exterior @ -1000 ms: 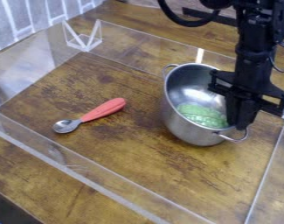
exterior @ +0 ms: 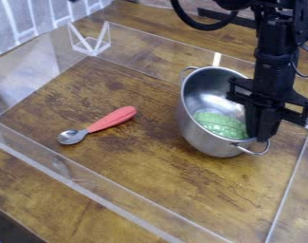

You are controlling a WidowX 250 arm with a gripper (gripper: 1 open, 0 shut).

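A steel pot (exterior: 201,123) with loop handles sits tilted on the wooden table at centre right, a green object (exterior: 220,126) inside it. My black gripper (exterior: 259,128) reaches down from the upper right to the pot's right side, its fingertips at or just inside the rim; it appears shut, and whether anything is between the fingers is hidden. A spoon with a red handle (exterior: 113,118) lies on the table to the left of the pot.
Clear plastic walls border the wooden work surface (exterior: 93,180) along the back, the lower left and the right. A small white frame (exterior: 90,40) stands at the back left. The table left of and in front of the pot is mostly free.
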